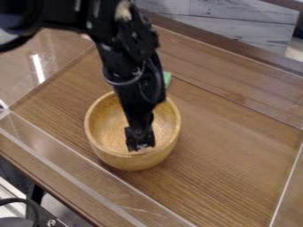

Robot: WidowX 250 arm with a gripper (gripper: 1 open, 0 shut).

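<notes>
The black gripper [138, 106] reaches down from the top of the view into a round yellow-tan bowl [158, 156], its lower parts over the middle of the bowl and low inside it. Its fingers are dark and overlap in view. Whether anything lies between them is hidden.
A small green object [166, 78] sits behind the arm, partly hidden. The wooden surface [231, 142] is clear to the right and at the left. A pale marble-look wall runs along the back, and a dark cable lies at the lower left corner.
</notes>
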